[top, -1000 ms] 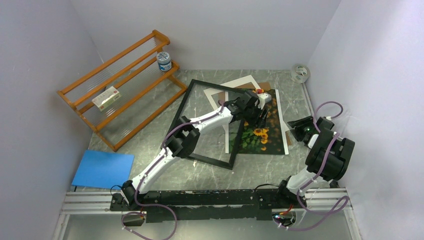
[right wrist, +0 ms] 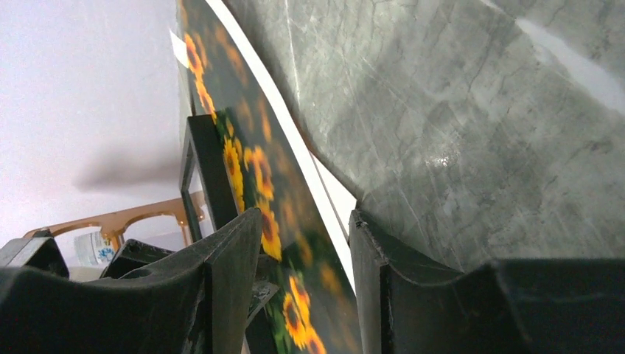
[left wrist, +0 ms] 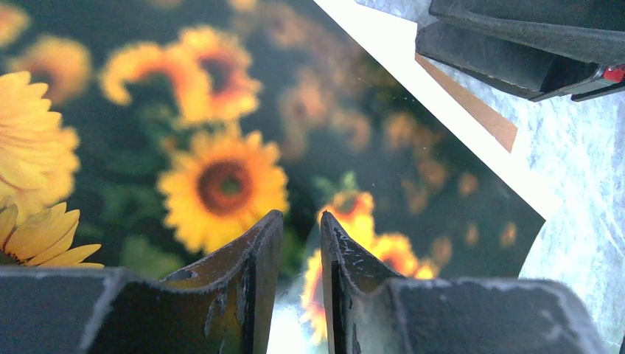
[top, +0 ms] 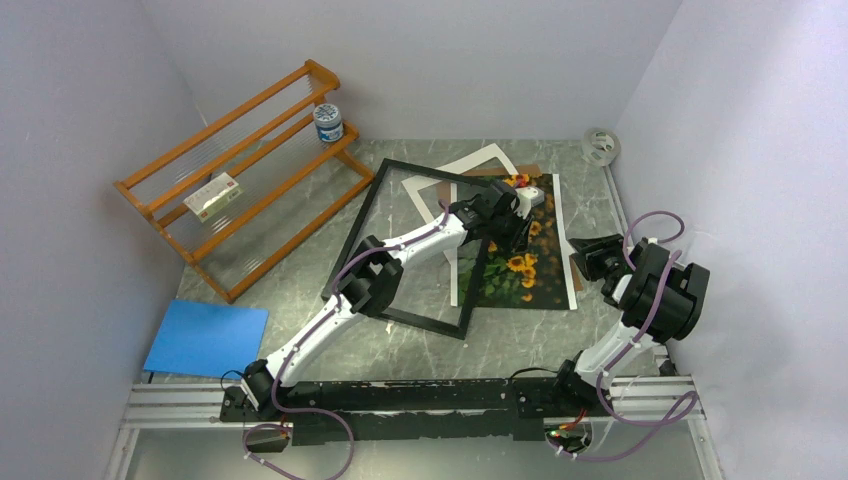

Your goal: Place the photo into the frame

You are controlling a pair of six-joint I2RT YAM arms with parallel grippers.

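The sunflower photo (top: 525, 285) with its white border lies partly under the black frame (top: 370, 200) on the right side of it. My left gripper (top: 520, 240) is over the photo's upper middle; in the left wrist view its fingertips (left wrist: 298, 221) are close together, and whether anything sits between them is unclear. My right gripper (top: 585, 255) is low beside the photo's right edge, fingers apart around the white border (right wrist: 306, 167) in its wrist view; I cannot tell whether it touches. White mat pieces (top: 470, 158) and brown board lie beneath the photo.
A wooden rack (top: 270, 200) with a jar (top: 328, 123) and a box stands at the back left. A blue board (top: 205, 335) lies front left. A tape roll (top: 600, 146) sits at the back right, near the wall. The counter's front right is mostly clear.
The right gripper and arm have shifted slightly left toward the photo's edge. The photo's upper right edge has shifted slightly. The left arm has lowered slightly.
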